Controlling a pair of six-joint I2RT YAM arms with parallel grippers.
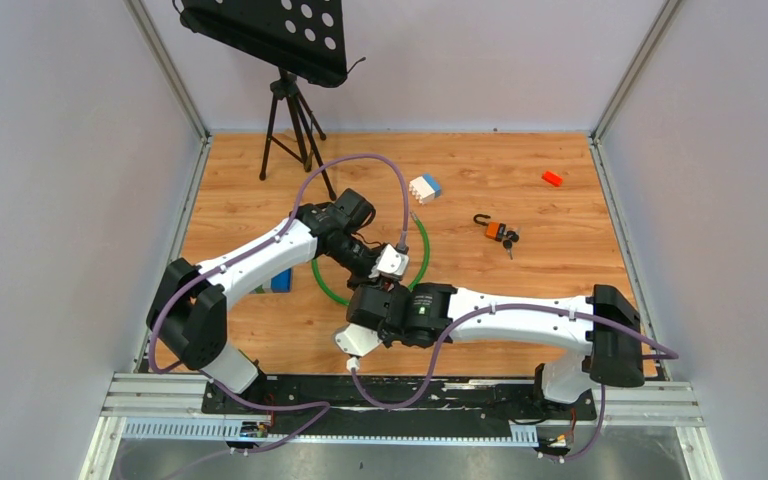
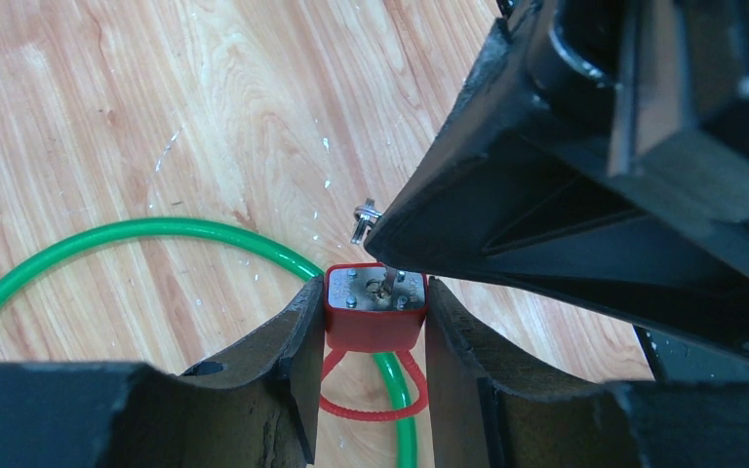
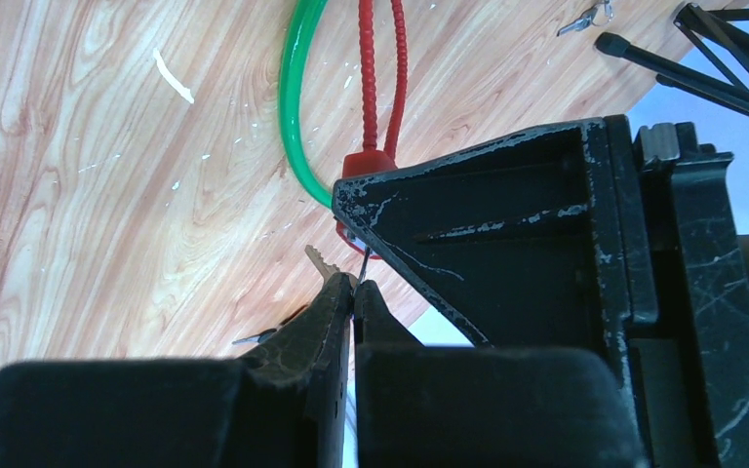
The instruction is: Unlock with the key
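Observation:
In the left wrist view a red padlock (image 2: pixel 375 336) with a metal keyhole face is pinched between the fingers of my left gripper, which is shut on it. Its red shackle (image 2: pixel 375 413) points away from that face. My right gripper is shut on a thin key (image 3: pixel 364 261), whose blade sticks out toward the keyhole face. The blade's tip meets the keyhole area; how deep it sits cannot be told. Other keys of the bunch (image 3: pixel 322 263) dangle beside the right fingertips. A left finger (image 3: pixel 468 219) hides part of the padlock in the right wrist view.
A green hose (image 1: pixel 424 245) curves on the table beneath the grippers. An orange padlock with keys (image 1: pixel 497 231) lies to the right, a red block (image 1: pixel 552 178) at back right, a white-and-blue block (image 1: pixel 424 188) at back centre. A black stand (image 1: pixel 295 110) rises at back left.

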